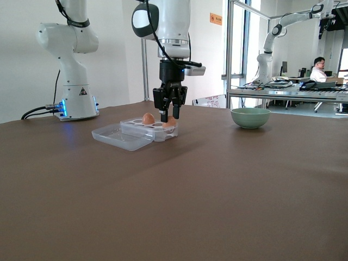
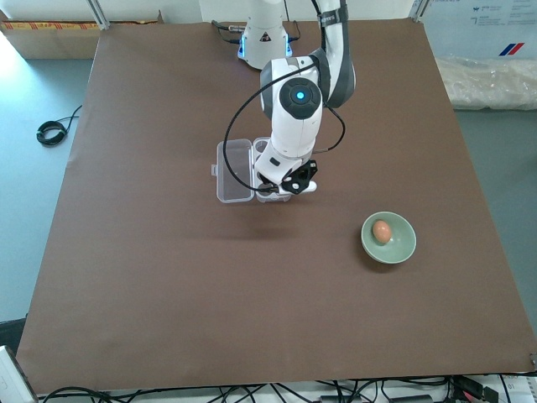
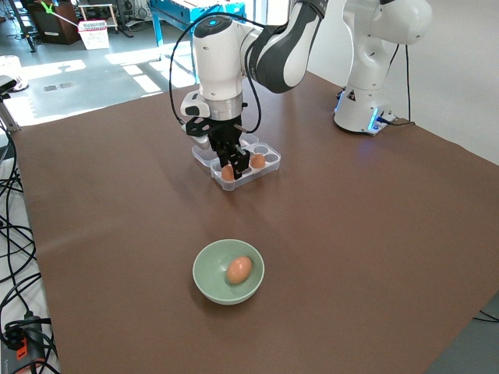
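Observation:
An open clear egg box holds a brown egg and a second egg; both also show in the right view. My black gripper is lowered at the box, around or just above the second egg; I cannot tell whether its fingers touch it or how far they are apart. In the left view my wrist hides most of the box's egg side. A green bowl stands apart on the table with one brown egg in it.
The brown table is mostly clear around the box and bowl. A second white arm base stands at the back. Cables lie along the table's near edge in the left view.

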